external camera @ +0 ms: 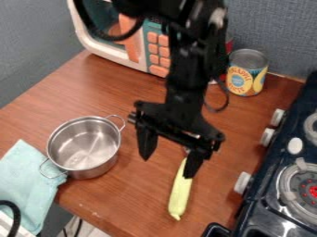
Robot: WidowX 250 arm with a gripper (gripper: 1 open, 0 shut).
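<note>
My black gripper (176, 148) is low over the middle of the wooden table, its two fingers apart. Just below it lies a pale yellow elongated object (180, 193), its upper end partly behind the gripper. A steel pot (84, 153) with two handles stands to the left.
A stove (284, 185) fills the right edge. At the back stand a microwave (107, 37) and a can (247, 72), with a red can mostly behind the arm. A light blue cloth (25, 176) lies at the lower left.
</note>
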